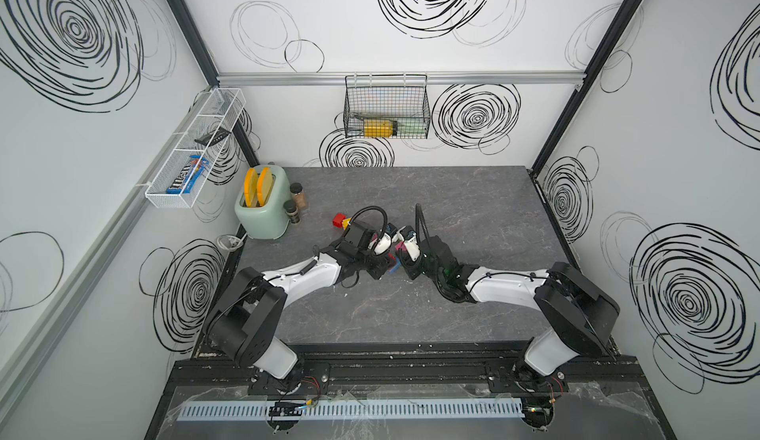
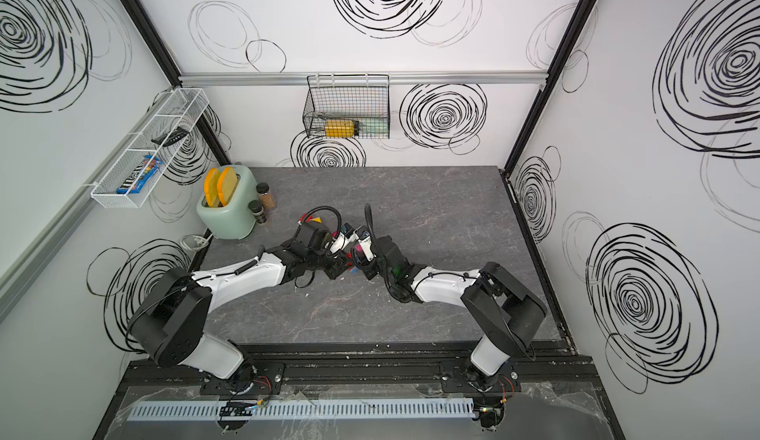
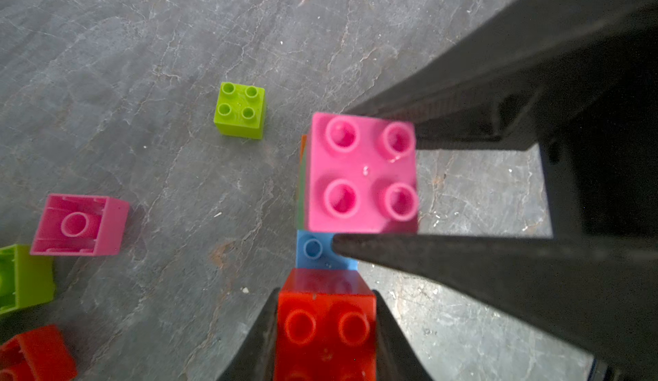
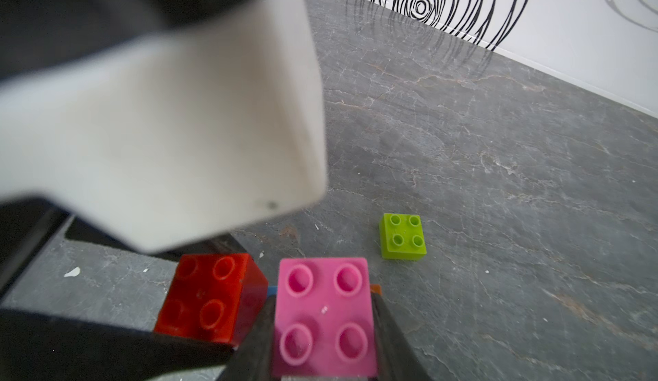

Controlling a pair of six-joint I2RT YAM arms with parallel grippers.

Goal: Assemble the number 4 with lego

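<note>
My left gripper is shut on a red brick point(image 3: 327, 336), studs facing its camera. Beneath and beyond that brick, part of a blue brick point(image 3: 312, 249) shows in the left wrist view. My right gripper is shut on a pink brick point(image 4: 323, 316), its studs up. The two grippers are close together over the middle of the table, the red brick left of the pink one. Slivers of green and orange show beside and under the pink brick; how these lower pieces join is hidden.
A lime brick point(image 3: 240, 110) stands alone on the table. Farther left lie a loose pink brick point(image 3: 81, 224), another lime brick point(image 3: 27, 281) and a red brick point(image 3: 41, 353). A toaster point(image 1: 264, 206) and two jars stand at the back left. The table's right side is clear.
</note>
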